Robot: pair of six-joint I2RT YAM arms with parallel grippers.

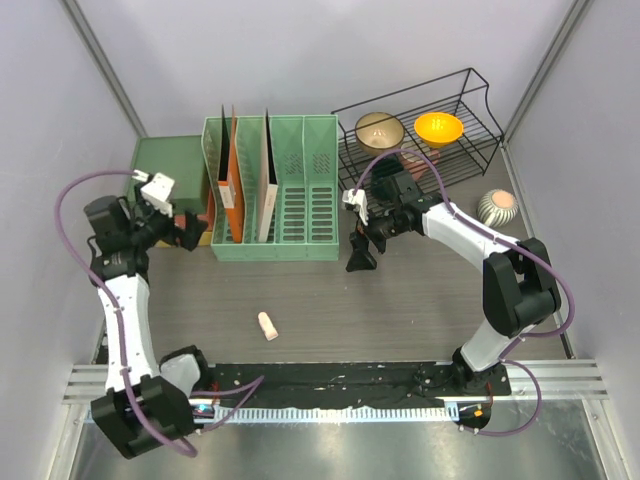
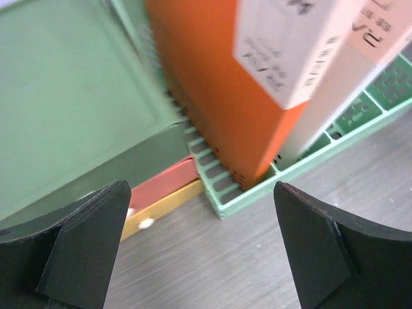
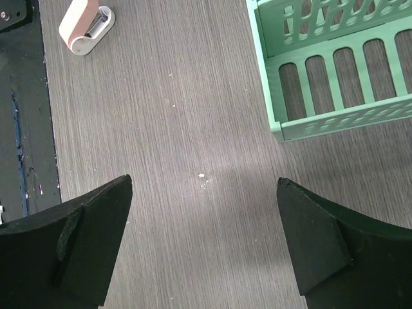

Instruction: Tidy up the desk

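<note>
My left gripper (image 1: 180, 228) stands open over the front of the stacked drawer box (image 1: 165, 160), whose green top fills the left of the left wrist view. Just right of it, the green file holder (image 1: 300, 250) holds an orange binder (image 2: 212, 96) and a pale one (image 1: 268, 190). My right gripper (image 1: 361, 245) hangs open, empty, by the holder's right end, above bare wood. A small pale pink-and-white object (image 3: 84, 29) lies on the front part of the desk.
A black wire rack (image 1: 470, 150) at back right holds a beige bowl (image 1: 380, 128) and a yellow bowl (image 1: 439, 127). A striped round object (image 1: 497, 208) sits at the right. The front middle is mostly clear.
</note>
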